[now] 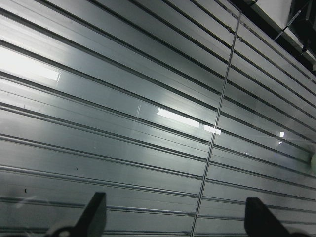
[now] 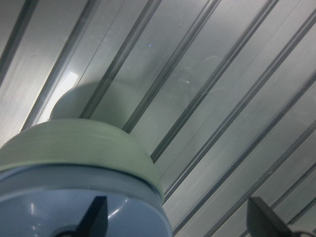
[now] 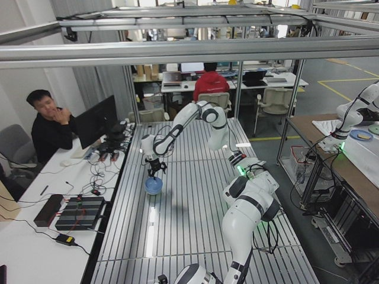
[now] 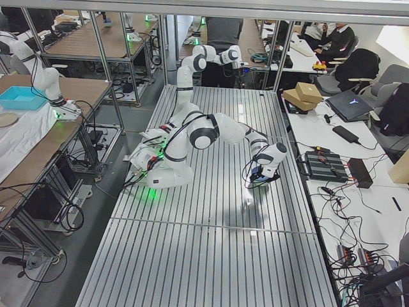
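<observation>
A blue bowl (image 3: pixel 153 184) rests on the slatted metal table (image 3: pixel 172 225). In the right wrist view the blue bowl (image 2: pixel 74 207) is nested with a pale green bowl (image 2: pixel 84 143). My right gripper (image 3: pixel 156 168) is just above the bowls; in the right wrist view its two dark fingertips (image 2: pixel 98 217) are wide apart and open, the left one over the blue bowl. My left gripper is open over bare table, its fingertips at the bottom of the left wrist view.
Aluminium frame posts and rails surround the table. A white desk (image 3: pixel 35 254) with power units, cables and a monitor runs along one side, where a person sits. Most of the table surface is clear.
</observation>
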